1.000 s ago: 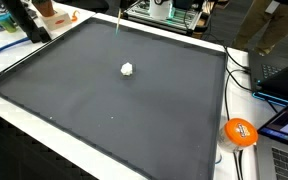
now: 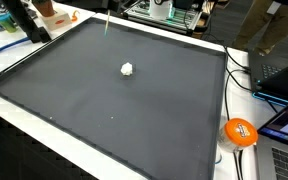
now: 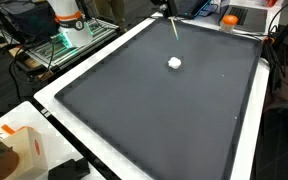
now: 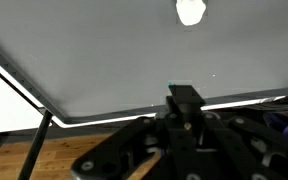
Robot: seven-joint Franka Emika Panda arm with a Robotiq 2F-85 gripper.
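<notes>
My gripper is shut on a thin stick [image 3: 175,28], which hangs down over the far part of the dark grey board [image 2: 134,110]. In exterior view 1 only the stick's pale, teal-tinged end shows clearly near the top edge; in the wrist view a small teal tip peeks out beside the black fingers. A small white lumpy object [image 2: 127,69] lies on the board, apart from the stick. The same white object [image 4: 190,10] appears at the top of the wrist view. Most of the stick's held part is hidden by the fingers.
An orange-topped round container [image 2: 238,133] stands just off the board's right side in exterior view 1. Cables and a laptop [image 2: 282,158] lie beyond it. The rest of the board is bare.
In exterior view 1 the held stick has shifted steadily left along the board's far side. The white object has stayed in place.
</notes>
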